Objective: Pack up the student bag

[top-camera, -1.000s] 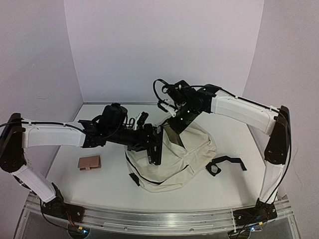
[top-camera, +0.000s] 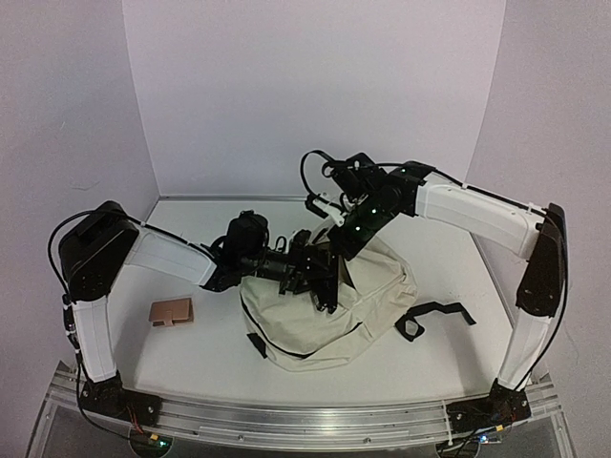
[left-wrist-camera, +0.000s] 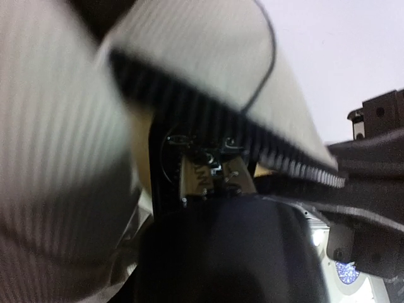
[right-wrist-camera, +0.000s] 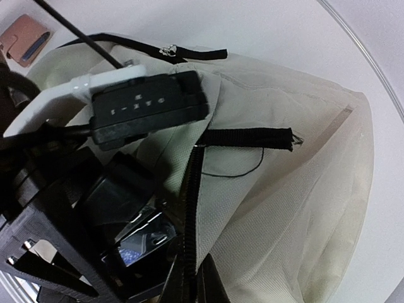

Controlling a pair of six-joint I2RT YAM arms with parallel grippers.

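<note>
The cream bag (top-camera: 305, 334) lies mid-table, its zipped opening (right-wrist-camera: 192, 183) facing up. My left gripper (top-camera: 315, 277) is at that opening with a dark glossy object (top-camera: 326, 286) at its fingertips. In the left wrist view this object fills the lower middle beside the cloth; whether the fingers are shut on it is unclear. My right gripper (top-camera: 339, 239) is over the back of the opening; in the right wrist view its fingers meet at the zipper edge (right-wrist-camera: 189, 252), apparently shut on it.
A brown wallet (top-camera: 172, 312) lies at the left. A black strap (top-camera: 434, 307) lies at the right. The table's back left is clear.
My left gripper has moved right into the bag's opening with the dark object at its fingertips. The right arm has shifted slightly right.
</note>
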